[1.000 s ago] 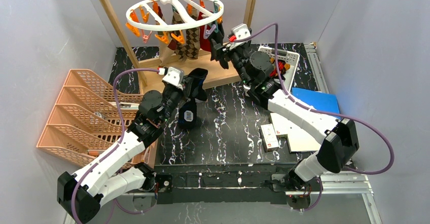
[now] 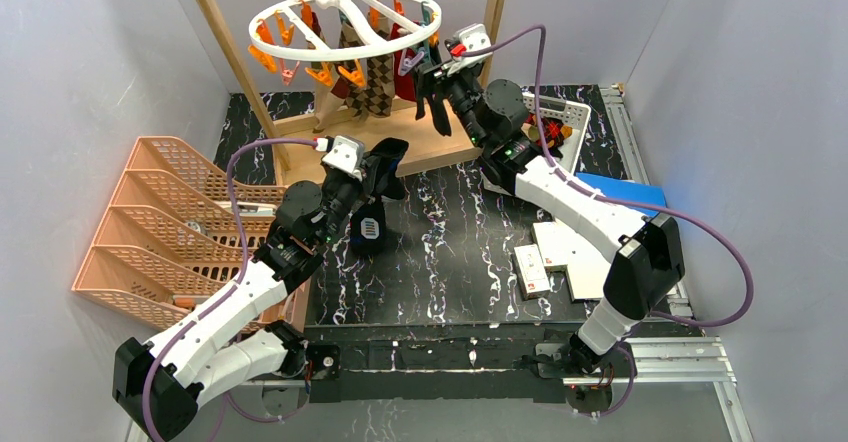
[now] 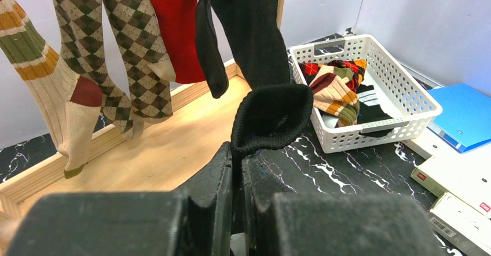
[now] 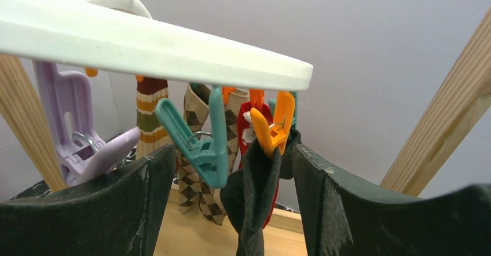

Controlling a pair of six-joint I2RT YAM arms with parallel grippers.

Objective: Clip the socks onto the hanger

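The white round hanger (image 2: 345, 54) carries orange, teal and purple clips with patterned, red and black socks. In the right wrist view a black sock (image 4: 257, 192) hangs below an orange clip (image 4: 269, 131), beside an unloaded teal clip (image 4: 202, 152). My right gripper is at that sock and clip, fingers apart on either side. My left gripper is shut on a loose black sock (image 3: 269, 117), held low in front of the frame, its cuff sticking up.
A white basket (image 3: 417, 125) of socks is at the back right, by a blue folder (image 2: 625, 192) and white boxes (image 2: 532, 272). A peach rack (image 2: 160, 222) fills the left side. The middle tabletop is bare.
My right gripper has risen toward the back of the top view, near the hanger's right side. My left gripper and its sock look unchanged.
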